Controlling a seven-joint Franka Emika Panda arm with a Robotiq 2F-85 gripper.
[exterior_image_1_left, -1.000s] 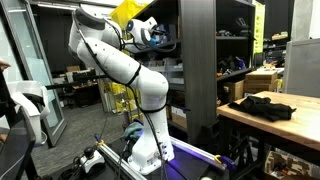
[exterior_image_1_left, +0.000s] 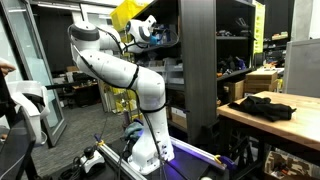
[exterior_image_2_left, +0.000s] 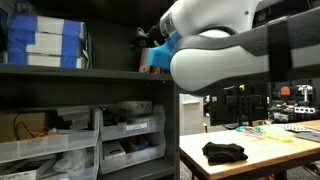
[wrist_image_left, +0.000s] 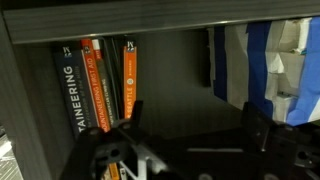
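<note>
Several upright books stand against the left wall of a dark shelf in the wrist view: a dark-spined book (wrist_image_left: 75, 90), a red-orange book (wrist_image_left: 98, 85) and an orange book (wrist_image_left: 130, 75). My gripper is open in front of the shelf, its fingers spread wide with nothing between them. The left finger (wrist_image_left: 125, 130) appears near the lower part of the orange spine; contact cannot be told. In exterior view 2 the gripper (exterior_image_2_left: 145, 38) is at the upper shelf, close to the books (exterior_image_2_left: 157, 60).
Blue-and-white striped boxes (wrist_image_left: 275, 65) occupy the shelf's right side, with bare space between them and the books. A shelf board (wrist_image_left: 190, 14) crosses the wrist view. Below are clear bins (exterior_image_2_left: 130, 150) and a wooden table (exterior_image_1_left: 285, 122) with a black cloth (exterior_image_1_left: 262, 107).
The upper part of the arm has dipped slightly, with the hand still up at the shelf. The table and its black cloth look unchanged.
</note>
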